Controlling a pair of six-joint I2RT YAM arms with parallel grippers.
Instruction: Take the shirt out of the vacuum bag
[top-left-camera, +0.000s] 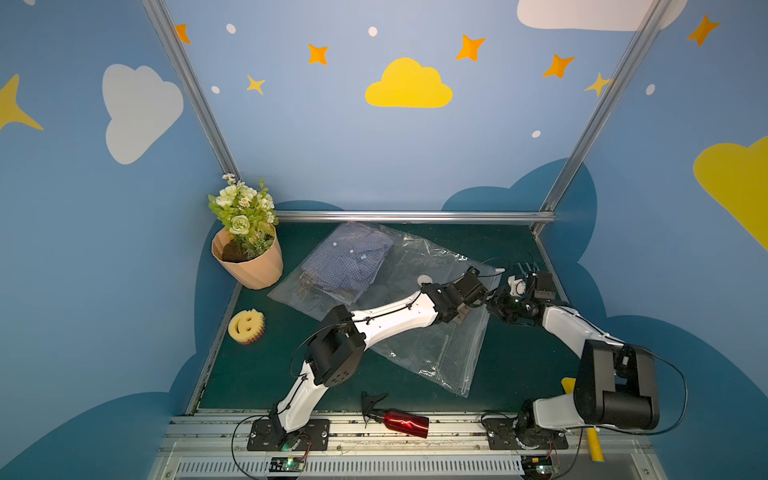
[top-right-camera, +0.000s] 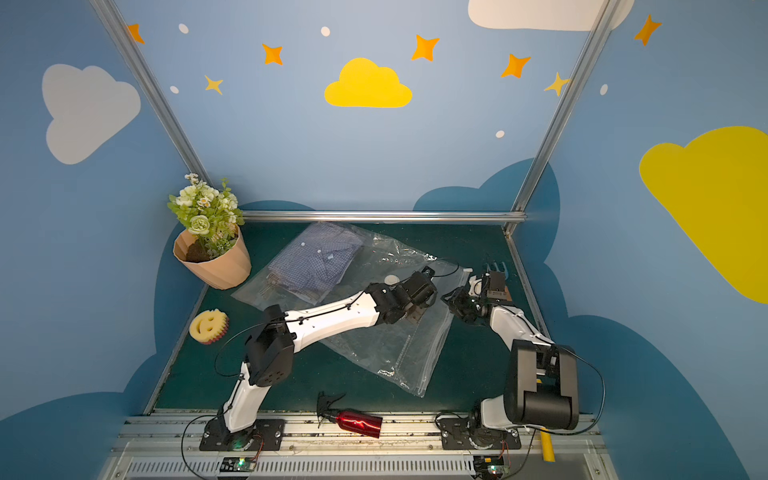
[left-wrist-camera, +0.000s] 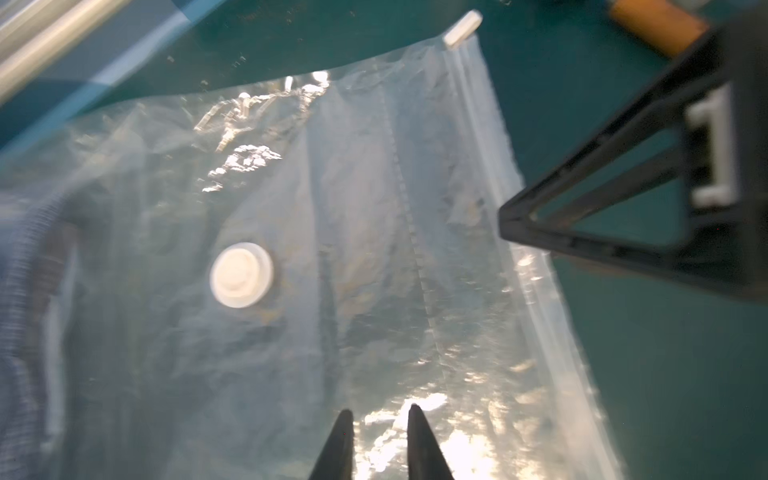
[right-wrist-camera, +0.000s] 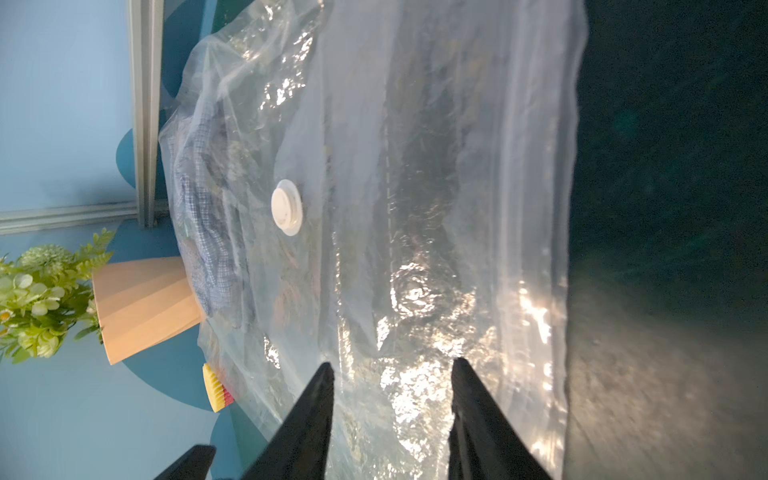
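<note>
A clear vacuum bag lies flat across the middle of the table. Inside its far left part is the folded blue checked shirt. A round white valve sits on the bag, and a white slider is at the far end of its zipper edge. My left gripper hovers over the bag near that edge, fingertips apart, nothing seen between them. Facing it from the right, my right gripper is open above the bag beside the zipper edge, also empty. Whether either touches the plastic cannot be told.
A potted plant stands at the far left, with a yellow smiley block in front of it. A blue fork lies behind the right gripper. A red spray bottle lies at the front edge, a yellow-handled tool under the right arm.
</note>
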